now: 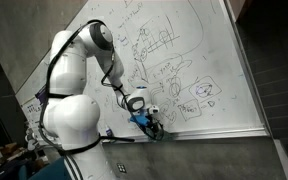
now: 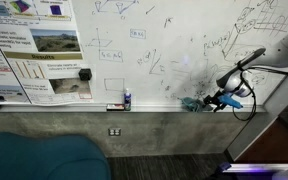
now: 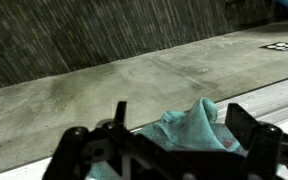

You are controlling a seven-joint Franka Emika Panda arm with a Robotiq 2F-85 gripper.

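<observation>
A teal cloth (image 3: 192,128) lies bunched on the whiteboard's ledge, and its upper folds show between my spread fingers in the wrist view. My gripper is open, one dark fingertip on either side of the cloth. The fingers do not press on it; how deep the fingers reach around it is hard to tell. In the second exterior view the cloth (image 2: 191,103) sits on the ledge just left of my gripper (image 2: 210,106). The palm of the gripper hides the lower part of the cloth in the wrist view.
Above the ledge (image 2: 154,109) stands a whiteboard (image 2: 174,40) covered in marker drawings. A spray bottle (image 2: 127,99) and an eraser (image 2: 115,107) rest further left on it. Below is a bare grey wall (image 1: 199,155) with an outlet (image 3: 281,46).
</observation>
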